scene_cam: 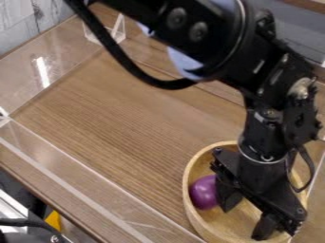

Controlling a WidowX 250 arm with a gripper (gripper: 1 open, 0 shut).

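A purple eggplant [203, 193] sits inside a tan bowl [210, 228] at the lower right of the camera view. My black gripper [246, 211] reaches down into the bowl just right of the purple object, its fingers apart. The purple object is left of the fingers, partly behind the nearer one; whether they touch cannot be told.
The wooden surface [108, 123] is clear to the left. A clear plastic edge runs along its left and front. Cables and other items lie beyond it at the lower left. The arm hides much of the upper right.
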